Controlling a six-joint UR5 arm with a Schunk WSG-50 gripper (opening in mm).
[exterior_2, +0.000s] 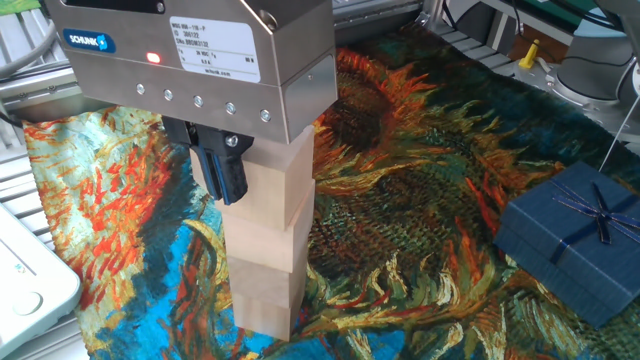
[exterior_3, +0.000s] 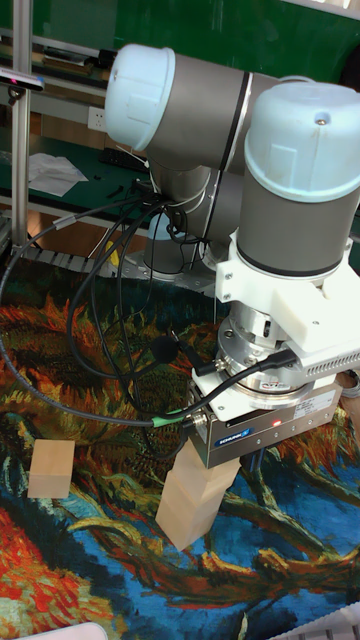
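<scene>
In exterior view 2, a tower of several pale wooden blocks (exterior_2: 262, 240) stands on the painted cloth, its levels slightly twisted against each other. The black fingers (exterior_2: 232, 178) of my gripper (exterior_2: 221, 198) hang down in front of the top block (exterior_2: 280, 185), overlapping its left part. The frames do not show whether the fingers are closed on it. Part of the top block is hidden by the gripper's metal body. From the other side, exterior view 3 shows the tower (exterior_3: 190, 510) under one end of the gripper body (exterior_3: 266, 432); the fingers are not clear there.
A single wooden block (exterior_3: 51, 469) lies apart on the cloth in exterior view 3. To the right in exterior view 2 is a dark blue gift box (exterior_2: 570, 240) with a ribbon. A white device (exterior_2: 30, 270) sits at the left edge. Black cables loop beside the arm.
</scene>
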